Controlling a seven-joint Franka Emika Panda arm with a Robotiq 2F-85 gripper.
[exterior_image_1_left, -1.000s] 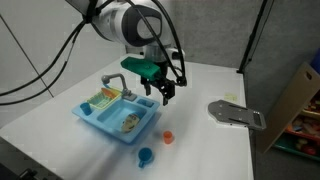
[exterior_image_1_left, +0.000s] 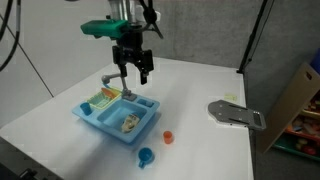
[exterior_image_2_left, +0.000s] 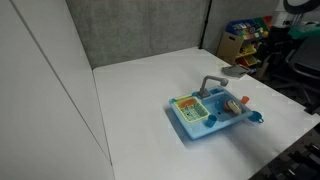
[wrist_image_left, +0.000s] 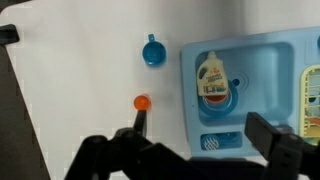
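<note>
My gripper (exterior_image_1_left: 135, 75) hangs in the air above the far side of a blue toy sink (exterior_image_1_left: 147, 122), its fingers wide apart with nothing between them. Two dark fingers (wrist_image_left: 140, 122) show in the wrist view, well clear of any object. Inside the basin lies a cream-coloured bottle (wrist_image_left: 211, 75) with an orange-red round thing partly under it. A blue cup (wrist_image_left: 153, 52) and a small orange-red object (wrist_image_left: 142, 102) rest on the table beside the sink. A grey faucet (exterior_image_2_left: 212, 83) rises at the sink's back edge.
A yellow-green rack (exterior_image_1_left: 104, 98) sits in one end of the sink, near another blue cup (exterior_image_1_left: 86, 108). A grey flat tray (exterior_image_1_left: 235, 115) lies across the table. Bins on shelves (exterior_image_1_left: 304, 125) stand beyond the table edge. Much white tabletop is bare.
In exterior view 1 my gripper has travelled left and a little upward, from beside the sink to above its far side. The objects on the table have stayed put.
</note>
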